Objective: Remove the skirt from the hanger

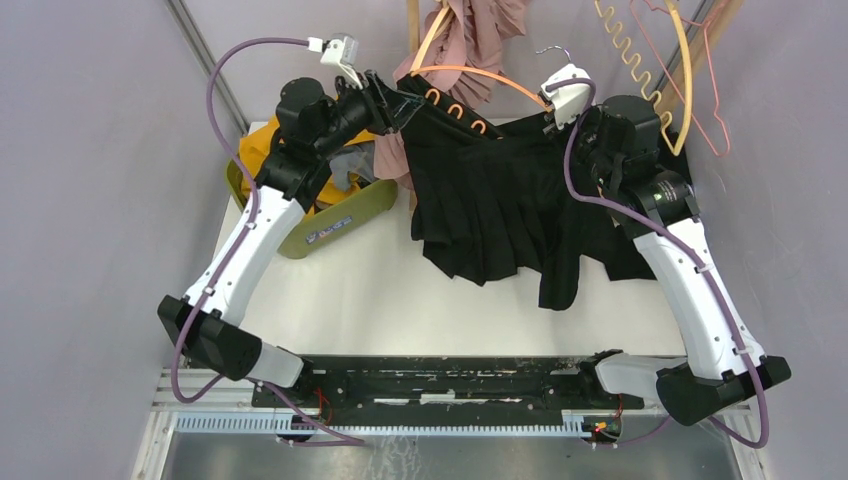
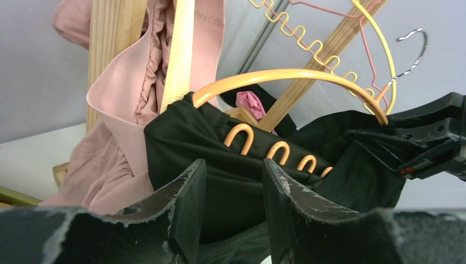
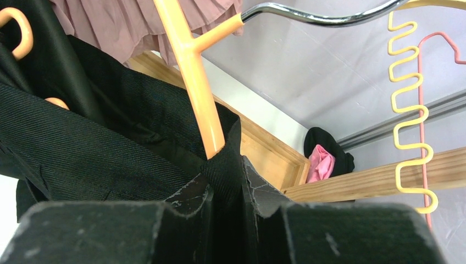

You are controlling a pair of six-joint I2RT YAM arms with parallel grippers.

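Note:
A black skirt [image 1: 480,210] hangs on an orange hanger [image 1: 470,72], its loops showing along the waistband [image 2: 286,154]. My right gripper [image 1: 560,110] is at the hanger's right end; in the right wrist view its fingers [image 3: 253,192] are shut on black fabric around the orange bar. My left gripper [image 1: 395,105] is at the skirt's upper left corner; in the left wrist view its fingertips [image 2: 231,168] stand apart in front of the fabric, below the orange loops, apparently holding nothing.
Pink clothing [image 1: 460,35] hangs behind. A green bin [image 1: 340,225] with yellow and grey cloth sits left. Yellow [image 1: 682,60] and pink hangers hang right on a wooden rail. The white tabletop [image 1: 390,310] is clear in front.

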